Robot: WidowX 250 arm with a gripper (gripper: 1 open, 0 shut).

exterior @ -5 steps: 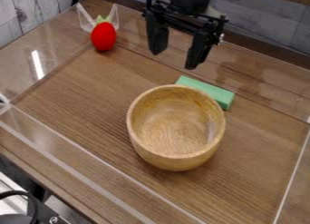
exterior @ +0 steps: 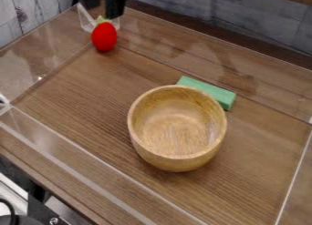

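Observation:
The black gripper [exterior: 115,5] is at the top edge, left of centre, just above a red egg-shaped object [exterior: 104,36] and a small clear, spiky item [exterior: 90,21]. Most of the gripper is out of frame, so its fingers are unclear. A wooden bowl [exterior: 177,127] sits right of centre, with a green rectangular block [exterior: 206,92] behind its right side.
The brown wooden table [exterior: 86,119] has clear room at the left, the middle and the right. A raised edge and grey speckled surface [exterior: 268,15] run along the back.
The gripper has moved left and back, from above the table's middle to the top edge by the red object. The bowl, block and red object look unmoved.

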